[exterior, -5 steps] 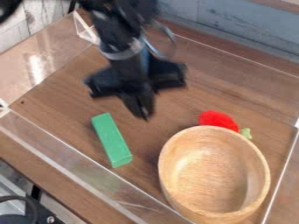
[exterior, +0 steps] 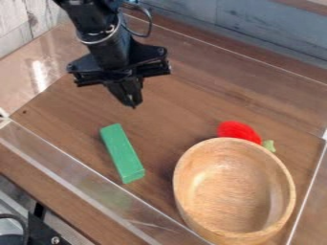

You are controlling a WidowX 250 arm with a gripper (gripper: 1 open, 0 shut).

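My gripper (exterior: 128, 96) hangs in the upper left of the camera view, above the wooden board, its black fingers close together with nothing visible between them. Below it lies a green rectangular block (exterior: 121, 153). At the lower right stands an empty wooden bowl (exterior: 234, 201), and just behind the bowl lies a red plush vegetable (exterior: 239, 132) with a green top.
Clear low walls edge the board (exterior: 205, 91) along the front left and the right. The middle and back of the board are bare. A pale blue panelled wall (exterior: 255, 29) stands behind.
My gripper has moved up and to the left, away from the middle of the board. The block, bowl and red vegetable are where they were.
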